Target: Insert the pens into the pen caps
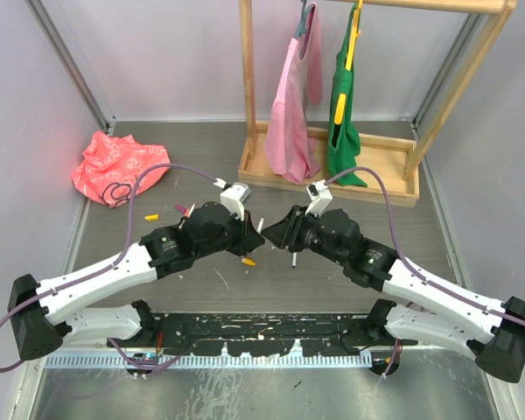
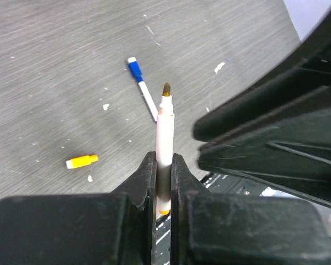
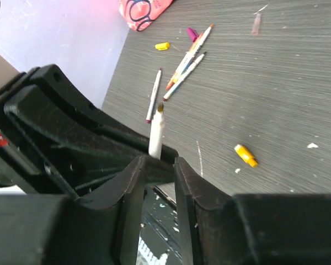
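Note:
My left gripper [image 1: 250, 233] is shut on an upright white pen [image 2: 165, 132] with a dark tip and a yellow end. Close beside it, at the centre of the top view, my right gripper [image 1: 283, 233] is part open, its black fingers next to the pen; nothing shows held in it. A yellow cap [image 2: 81, 161] lies on the table below, and a blue-capped white marker [image 2: 145, 94] lies farther off. In the right wrist view several loose pens [image 3: 185, 67], a purple cap [image 3: 192, 35] and another yellow cap [image 3: 162, 46] lie on the table.
A pink bag [image 1: 120, 162] with scissors lies at the back left. A wooden rack with hanging pink and green garments stands over a wooden tray [image 1: 389, 166] at the back. The table in front of the grippers holds little.

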